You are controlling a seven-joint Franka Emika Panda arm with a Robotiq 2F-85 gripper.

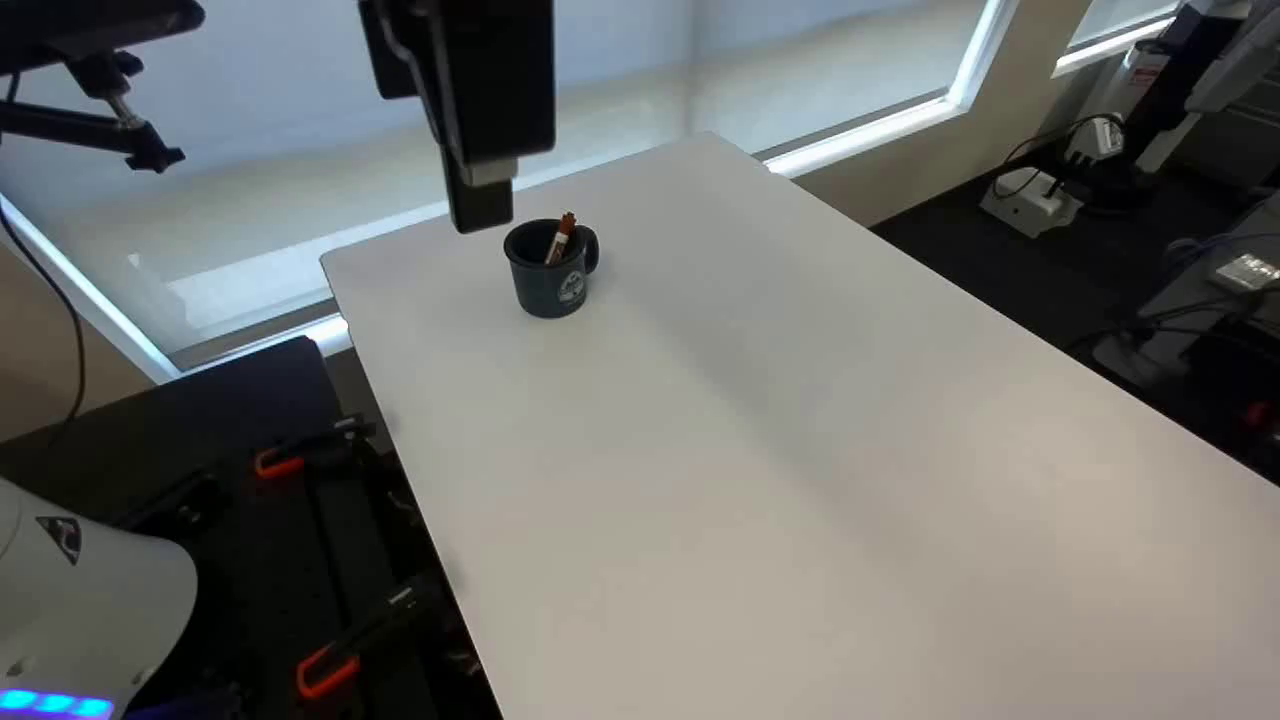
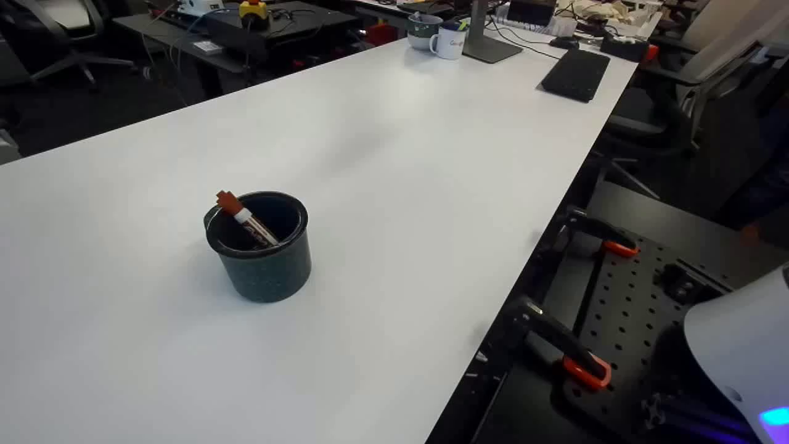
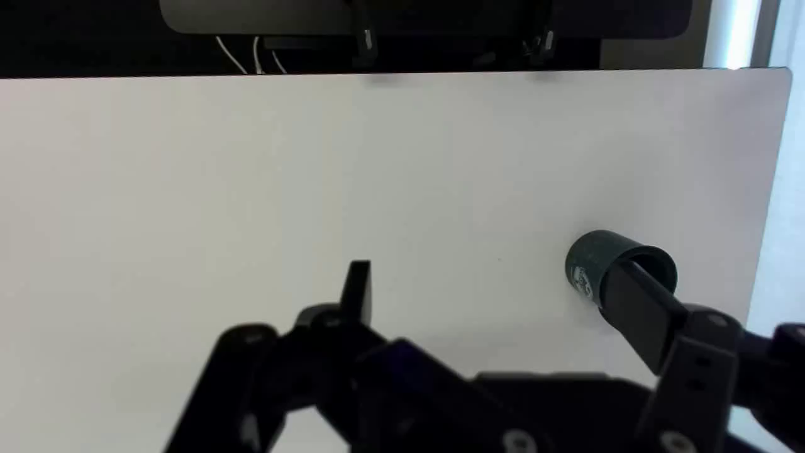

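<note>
A dark green mug (image 1: pixel 549 274) stands upright near the window end of the white table (image 1: pixel 744 432), its handle to the right in exterior view 1. A marker with a brown-red cap (image 2: pixel 248 221) leans inside the mug, cap end above the rim. In the wrist view my gripper is open, its two fingers wide apart with only bare table showing between them. The right finger (image 3: pixel 641 309) covers part of the mug (image 3: pixel 596 253) in that view and hides the marker. Exterior view 1 shows the gripper raised above the table; it is out of sight in exterior view 2.
The middle of the table is clear. At its far end in exterior view 2 are a white mug (image 2: pixel 449 43), a bowl-like cup (image 2: pixel 423 28), a monitor stand (image 2: pixel 489 49) and a keyboard (image 2: pixel 576 74). Clamps with orange-red ends (image 2: pixel 589 372) sit beside the table edge.
</note>
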